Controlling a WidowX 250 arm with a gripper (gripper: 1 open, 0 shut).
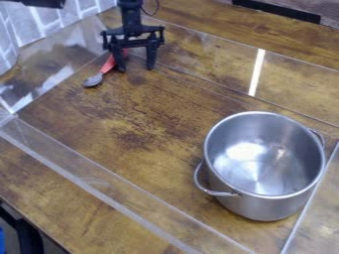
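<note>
A black gripper (134, 52) is low over the tabletop at the upper left, above and beside a spoon (93, 79) with a red handle and a metal head. The gripper is open, not shut on the handle. A large steel pot (263, 164) with side handles stands at the lower right, well apart from the gripper.
The wooden table (139, 139) is bare across the middle, with clear plastic strips near its edges. A pale patterned surface lies along the upper left, and dark objects sit at the top left and bottom left corners.
</note>
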